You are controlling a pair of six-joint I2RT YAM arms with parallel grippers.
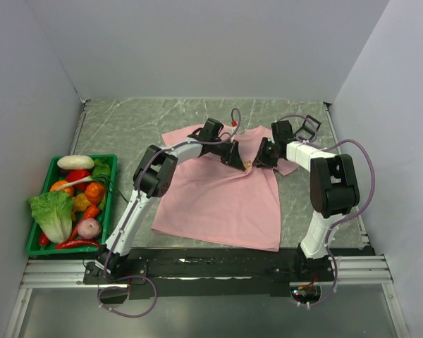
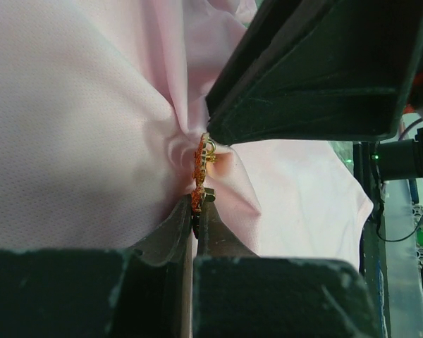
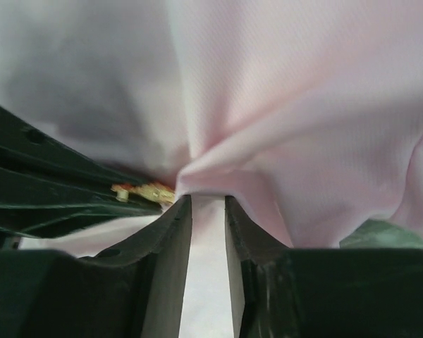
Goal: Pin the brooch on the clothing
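Note:
A pink shirt (image 1: 218, 204) lies spread on the table, its cloth bunched near the chest. My left gripper is shut on the small gold-and-orange brooch (image 2: 199, 169), which stands edge-on against a fold of cloth in the left wrist view. Whether its pin passes through the cloth cannot be seen. From the right, my right gripper stands part open beside the brooch, a gap between its fingertips. A raised ridge of pink cloth (image 3: 233, 183) lies just beyond those tips, and the brooch's end shows at their left.
On the left, a green basket (image 1: 111, 211) holds vegetables. A small open dark-framed box (image 1: 309, 128) stands at the back right, behind the right arm. Bare marble tabletop (image 1: 127, 120) shows at the back left.

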